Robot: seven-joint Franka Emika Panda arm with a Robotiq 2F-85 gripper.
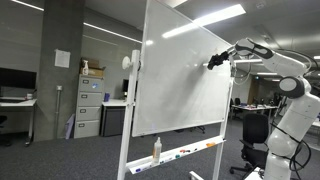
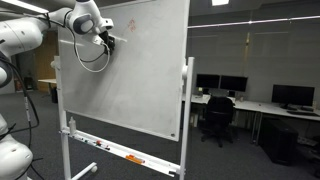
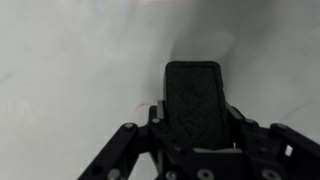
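Observation:
My gripper is shut on a dark, rectangular block with a felt-like face, perhaps an eraser (image 3: 195, 95). In the wrist view the block is up against or very near the whiteboard (image 3: 80, 70); contact itself is hard to tell. Exterior view 1 has the gripper (image 1: 214, 63) at the upper right part of the whiteboard (image 1: 175, 80). From the other side, the gripper (image 2: 107, 42) is high on the board's left half. Faint reddish marks (image 2: 132, 24) show near the board's top, and a thin red stroke (image 3: 141, 107) lies just left of the block.
Along the board's lower tray (image 1: 180, 155) lie several markers and small items, with a clear bottle (image 1: 156, 150) at its near end. The board's frame post (image 2: 187, 110) bounds the right side. Desks and an office chair (image 2: 222, 118) stand behind.

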